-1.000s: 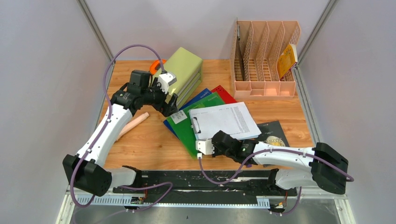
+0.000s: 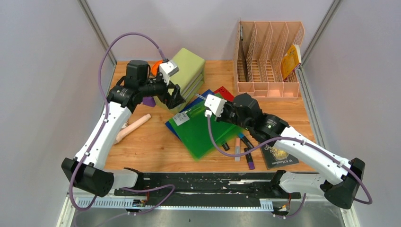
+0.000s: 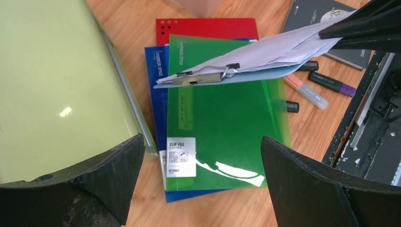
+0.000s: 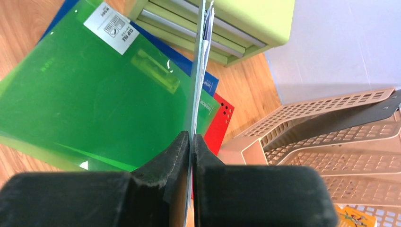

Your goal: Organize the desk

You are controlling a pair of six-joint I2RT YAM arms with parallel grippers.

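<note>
A clipboard (image 3: 246, 64) with white papers is raised above the desk, seen edge-on in both wrist views, with my right gripper shut on it; in the top view the arm hides most of it. Beneath it lie a green clip file (image 2: 196, 137), a blue one (image 3: 156, 99) and a red notebook (image 3: 203, 28). My left gripper stands open, empty, over the files, beside the green drawer unit (image 2: 184, 66).
The peach organizer (image 2: 267, 87) holds a yellow item (image 2: 290, 61) at back right. Several markers (image 3: 331, 82) and a dark book (image 2: 279, 158) lie front right. A peach roll (image 2: 132, 127) lies at left.
My right arm has risen, lifting the clipboard off the files and tipping it edge-on, which uncovers the markers and green file. The left arm has moved slightly up in the top view.
</note>
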